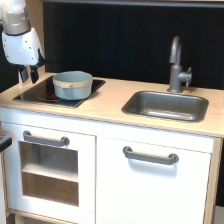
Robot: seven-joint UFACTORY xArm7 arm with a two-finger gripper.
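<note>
A white arm comes in at the upper left, and its dark gripper (pixel 28 76) points down over the left end of the counter. The gripper is just left of the black stovetop (pixel 40 95). Its two fingers are small and dark here, so how far apart they stand is unclear, and I see no object held. A grey-blue pot (pixel 73 88) stands upright on the stovetop, to the right of the gripper and apart from it.
A grey sink (pixel 166 104) with a dark faucet (pixel 178 70) is set into the wooden counter (pixel 115 100) at the right. Below are a shelved cabinet with a windowed door (pixel 50 142) and a white door (pixel 150 190), each with a dark handle. Bare counter lies between pot and sink.
</note>
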